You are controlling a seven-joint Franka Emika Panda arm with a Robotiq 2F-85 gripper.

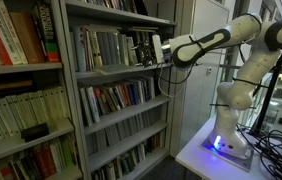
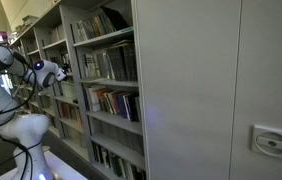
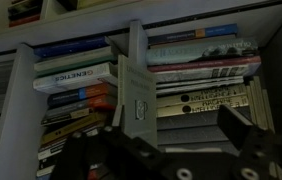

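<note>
My gripper is open at the shelf, its dark fingers low in the wrist view. A pale grey-tan book (image 3: 137, 95) with a small dark picture stands upright between them in the image. Whether either finger touches it cannot be made out. To its left lies a stack of books, among them a white one marked GENETICS (image 3: 76, 77); to its right is another stack with a pale cream book (image 3: 203, 98). In the first exterior view the gripper (image 1: 149, 50) is small and dark against the upper shelf.
A shelf board (image 3: 101, 20) crosses above the books, and a bookcase upright (image 3: 21, 95) bounds the left stack. Tall bookcases (image 1: 71, 100) fill the left of the first exterior view. The white table (image 1: 216, 160) by the arm's base is largely bare.
</note>
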